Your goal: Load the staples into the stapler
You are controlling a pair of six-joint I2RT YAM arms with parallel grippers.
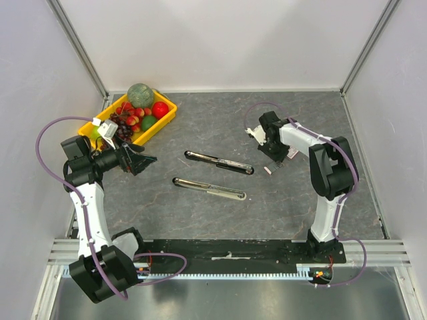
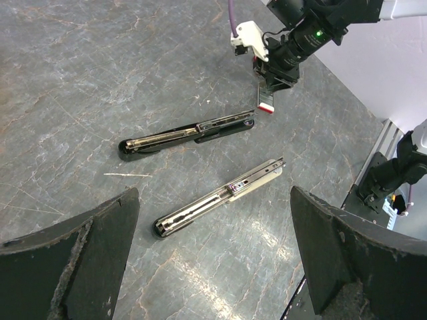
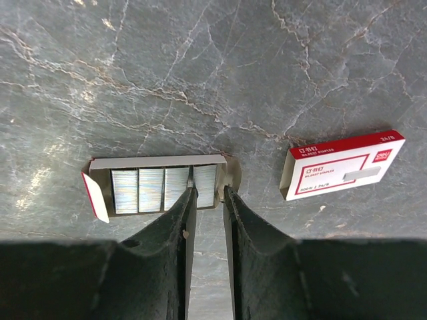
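Note:
Two long staplers lie opened out on the table, a black one point(image 1: 219, 162) farther back and a white one point(image 1: 209, 189) nearer the front. In the right wrist view an open staple box point(image 3: 160, 161) holds several blocks of staples point(image 3: 151, 190) in a row. My right gripper is over the box's right part, its fingers part open. The rightmost staple block point(image 3: 205, 185) shows between its fingertips; whether they touch it I cannot tell. High over the table's left side, my left gripper point(image 1: 144, 160) stands open and empty.
A closed red and white staple box point(image 3: 343, 165) lies right of the open one. A yellow basket point(image 1: 170, 115) of fruit stands at the back left. A thin staple strip point(image 2: 128, 175) lies near the black stapler. The table's front is clear.

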